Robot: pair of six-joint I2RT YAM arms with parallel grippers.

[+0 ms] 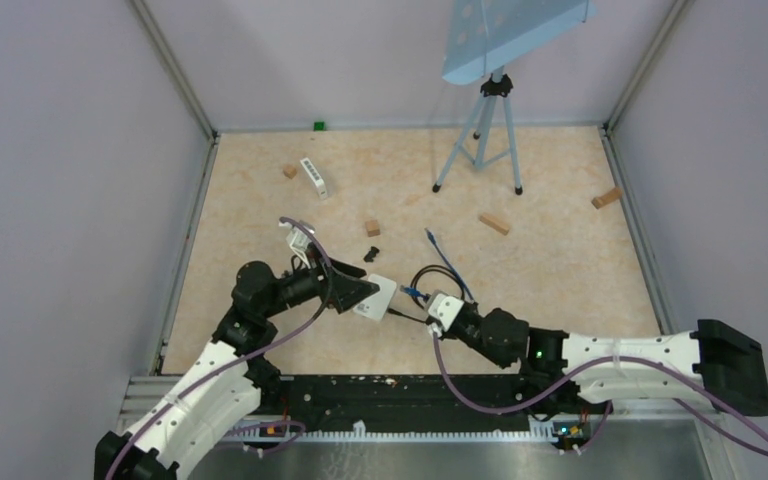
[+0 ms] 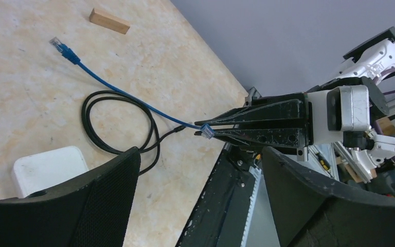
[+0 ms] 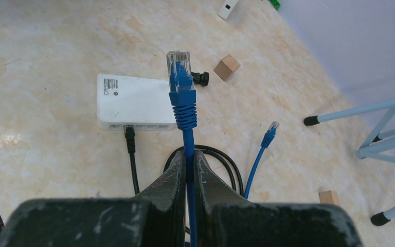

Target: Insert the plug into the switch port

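The white switch (image 1: 378,299) lies flat on the table, a black cable plugged into its near side. In the right wrist view, my right gripper is shut on the blue cable just behind its plug (image 3: 181,85); the clear tip points away from the fingers and overlaps the switch (image 3: 136,100) in the picture. The cable's other plug (image 2: 66,51) is loose toward the back. Over the switch's left side, my left gripper (image 1: 370,285) stands open with nothing between its fingers. The switch's ports are hard to make out.
A coiled black cable (image 2: 88,121) lies right of the switch. Behind are a small wooden block (image 1: 372,228), a black piece (image 1: 371,254) and another wooden block (image 1: 494,223). A tripod (image 1: 482,150) stands at the back right. A white box and a small wooden block lie at the table's left rear.
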